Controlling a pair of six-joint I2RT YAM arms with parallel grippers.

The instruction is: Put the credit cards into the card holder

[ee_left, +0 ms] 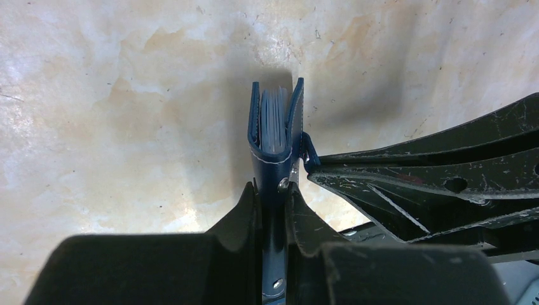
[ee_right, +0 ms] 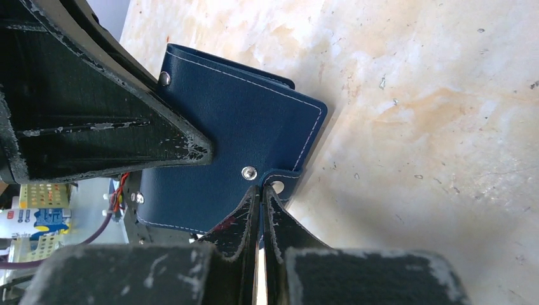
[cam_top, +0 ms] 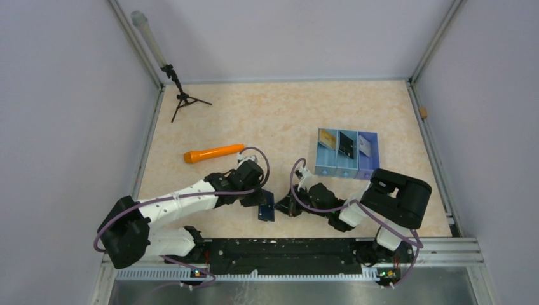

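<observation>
A dark blue card holder (ee_right: 222, 127) stands on edge above the table, with my left gripper shut on it. Its open mouth faces away from that gripper in the left wrist view, and several thin clear sleeves (ee_left: 273, 121) show between its covers. On its right side a short snap strap (ee_right: 283, 182) sticks out. My right gripper is shut with its tips against this strap; whether the strap's edge is pinched cannot be made out. Farther off lie a gold card (cam_top: 327, 139), a black card (cam_top: 346, 145) and a pale card (cam_top: 364, 146).
The cards sit in separate compartments of a blue tray (cam_top: 325, 171) at the right. An orange microphone (cam_top: 215, 153) lies behind my left arm, and a black tripod (cam_top: 184, 98) stands at the back left. The middle and back of the table are otherwise clear.
</observation>
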